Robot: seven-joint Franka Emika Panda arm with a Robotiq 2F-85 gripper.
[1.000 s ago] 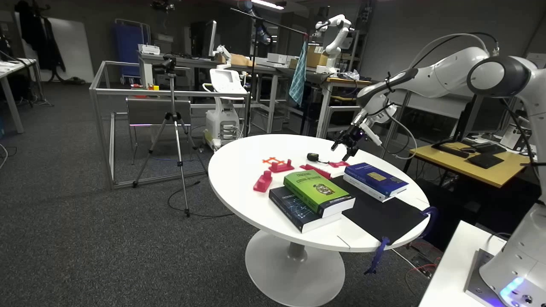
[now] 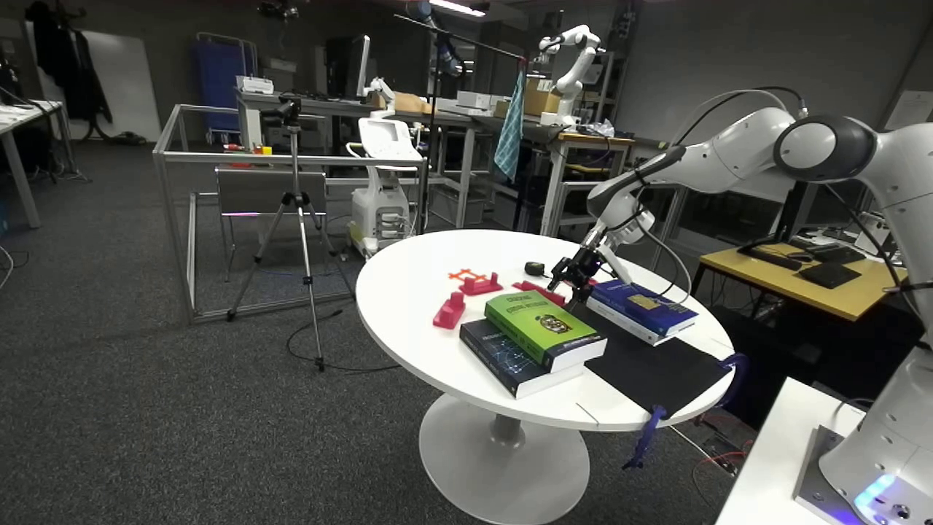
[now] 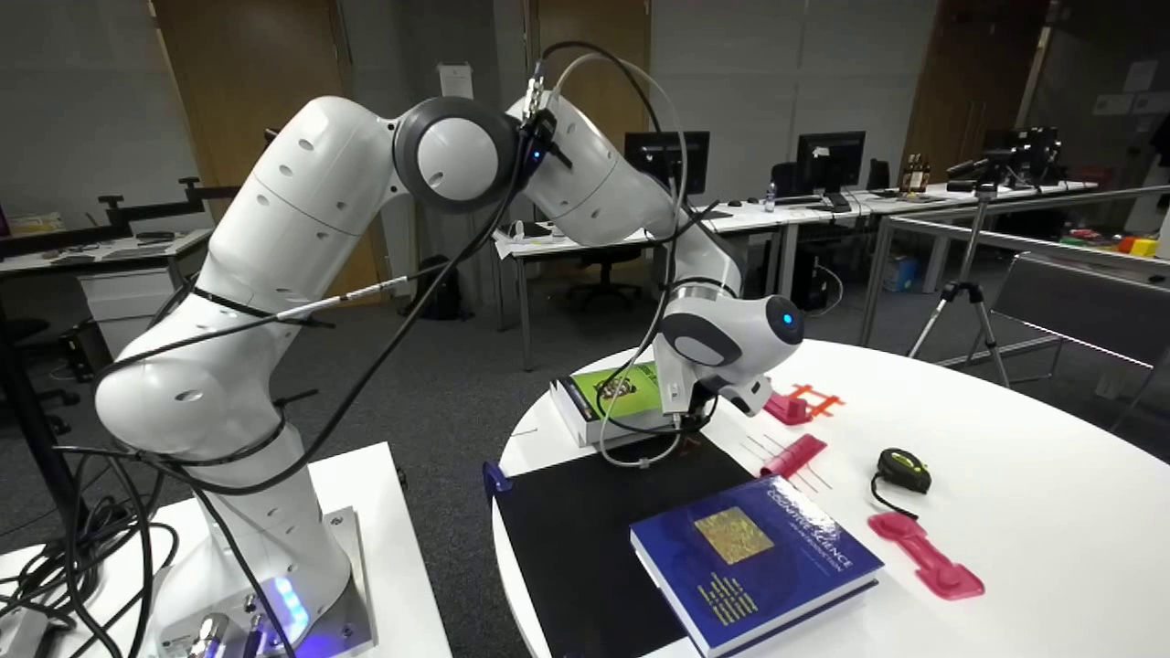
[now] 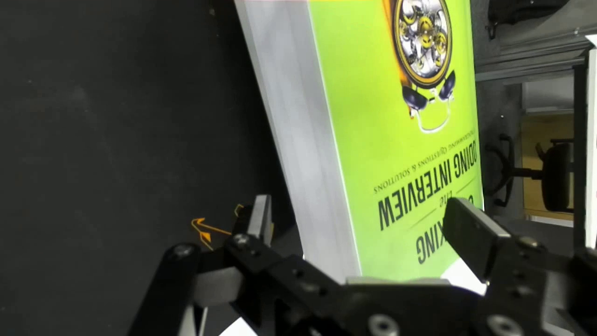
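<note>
My gripper [image 2: 565, 292] stands open near the far end of the green book, its fingers pointing down. In the wrist view one finger [image 4: 260, 217] appears over the black mat and the other [image 4: 468, 230] over the green book's cover; the near edge of that book [image 4: 330, 185] shows between them, and I cannot tell whether they touch it. The green book [image 2: 540, 322] lies on a dark book [image 2: 503, 354]. A blue book [image 3: 757, 548] lies on another book [image 2: 622, 322] at the opposite side of the mat. In exterior view 2 the fingers are mostly hidden by the wrist.
The black mat [image 3: 581, 548] lies between the stacks. Red pieces [image 3: 927, 556], an orange lattice [image 3: 813, 397] and a tape measure [image 3: 903, 470] lie on the white round table [image 3: 1053, 504]. Its far left part is clear. Blue clamps [image 2: 649, 436] grip the edge.
My gripper has moved left and down in exterior view 1, from above the area near the tape measure toward the green book. Books and small objects have not visibly moved.
</note>
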